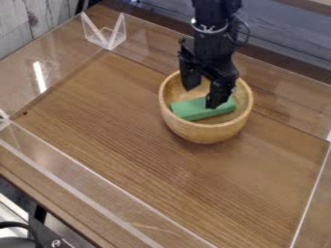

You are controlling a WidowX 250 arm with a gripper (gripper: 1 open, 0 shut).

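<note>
A round tan bowl (203, 128) sits on the wooden table at centre-right, with a green block (195, 110) lying inside it. My black gripper (206, 84) hangs over the bowl from the top, open, its two fingers spread either side of the bowl's interior, the right one low near the block's right end. Whether either finger touches the block is unclear.
A clear acrylic piece (106, 27) stands near the back left. The wooden table (116, 165) is otherwise bare in front and to the left. A wall edge runs along the back.
</note>
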